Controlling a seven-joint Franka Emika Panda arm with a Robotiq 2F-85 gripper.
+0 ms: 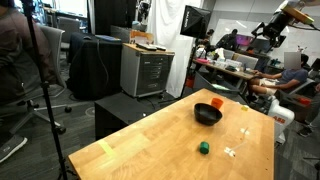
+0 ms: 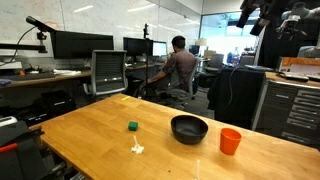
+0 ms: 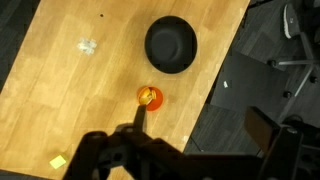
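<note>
High above the table hangs my gripper, open, with only air between its fingers. It is at the upper right in exterior view 1 and at the top edge in exterior view 2. A black bowl (image 2: pixel 189 129) stands on the wooden table, with an orange cup (image 2: pixel 230 141) beside it. From above, in the wrist view, something yellowish shows inside the cup (image 3: pixel 152 99). A small green object (image 1: pixel 204 148) lies apart from both. On the bare wood rests a small white piece (image 2: pixel 137 145), its kind unclear.
Near the lower left of the wrist view lies a small yellow piece (image 3: pixel 58 161). Much of the wooden table (image 1: pixel 150 150) is clear. A seated person (image 2: pixel 181 68) is behind the table; a chair (image 2: pixel 108 73) stands nearby.
</note>
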